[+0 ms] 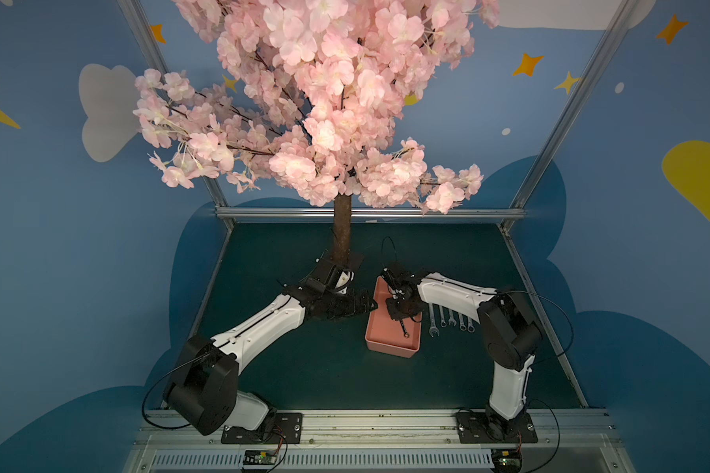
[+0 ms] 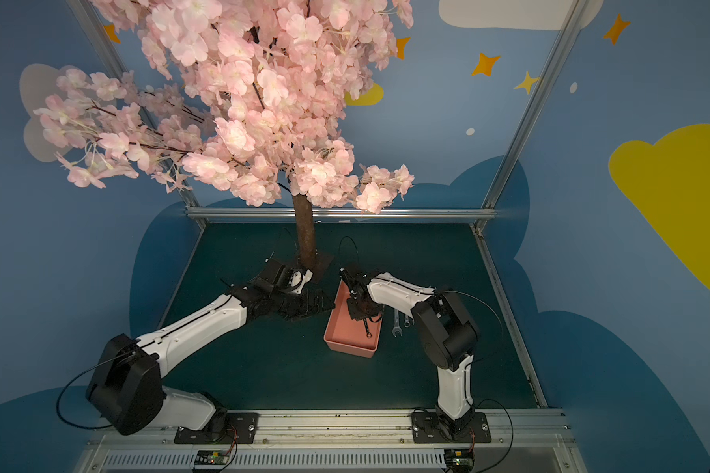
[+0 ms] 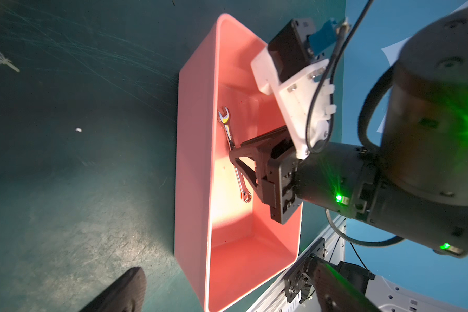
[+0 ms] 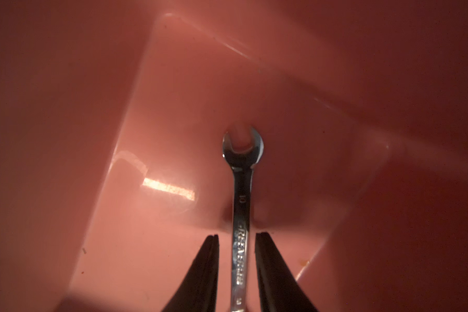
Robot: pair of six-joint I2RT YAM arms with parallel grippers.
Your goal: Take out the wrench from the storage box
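The pink storage box (image 3: 195, 171) stands on the green table with a wrench lying on its floor, also visible in the left wrist view (image 3: 241, 182). My right gripper is down inside the box, open, its fingertips on either side of the wrench's shank. My left gripper hangs beside the box's left side, open with nothing between its fingers; in the top left view it is near the box's rim.
Several wrenches (image 1: 433, 323) lie in a row right of the box, partly behind the right arm. A blossom tree's trunk (image 1: 341, 224) stands behind the box. The front of the table left of the box is clear.
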